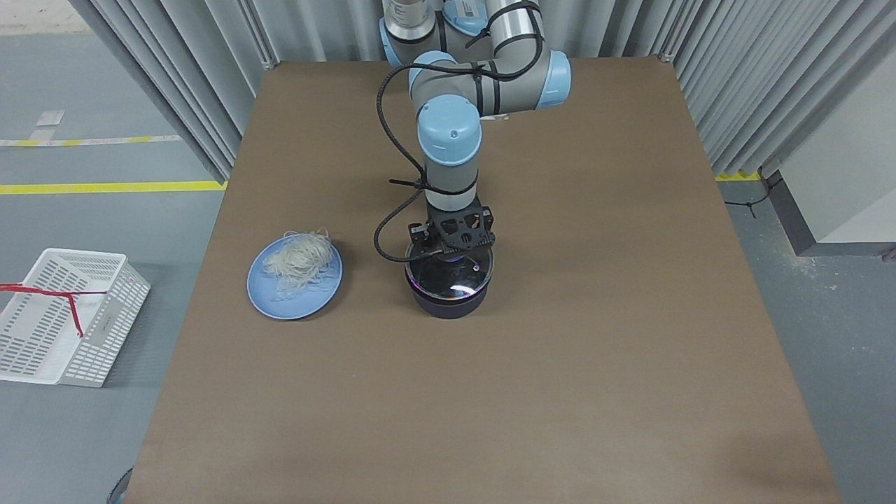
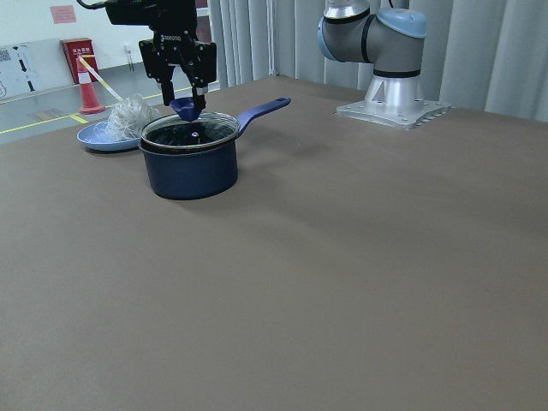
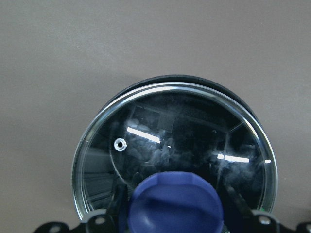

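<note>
My gripper [image 2: 176,90] is shut on the blue knob [image 3: 175,208] of a clear glass lid [image 3: 170,126]. The lid sits over the dark blue saucepan [image 2: 193,178], resting on or just above its rim, and covers nearly all of the opening in the wrist view. In the front view, the gripper [image 1: 451,242] and lid cover the top of the pot. The pan's blue handle [image 2: 265,109] points toward the robot base.
A blue plate [image 1: 264,294] of white stringy strands [image 1: 299,260] is left of the pot on the brown table [image 1: 588,361]; the right and front of the table are clear. A white basket [image 1: 101,344] stands on the floor beyond the left edge.
</note>
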